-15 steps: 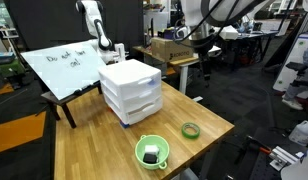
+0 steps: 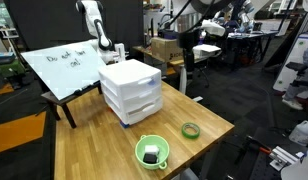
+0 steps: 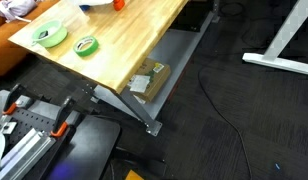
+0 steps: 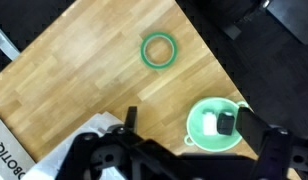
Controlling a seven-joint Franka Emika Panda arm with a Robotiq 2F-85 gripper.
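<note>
My gripper stands open, with nothing between its dark fingers. In exterior view 1 it hangs high, above the far right part of the table. A light green two-handled bowl (image 2: 138, 149) rests near the table's front edge, holding a white item and a black item. The wrist view has this bowl (image 4: 215, 103) low on the right, well below the gripper. A green ring like a tape roll (image 2: 190, 136) lies flat by the right edge, apart from the bowl. A white drawer unit (image 2: 132, 95) stands behind them both.
Bare wooden tabletop (image 2: 99, 140) extends left of the bowl and around the ring. Past the table's right edge is dark floor (image 3: 234, 120). A cardboard box (image 3: 151, 80) sits on a shelf under the table. A large white board (image 2: 64, 68) leans behind the drawers.
In exterior view 1 the arm's end has shifted left, toward the drawer unit, during the last second. The bowl, ring and drawers have stayed put.
</note>
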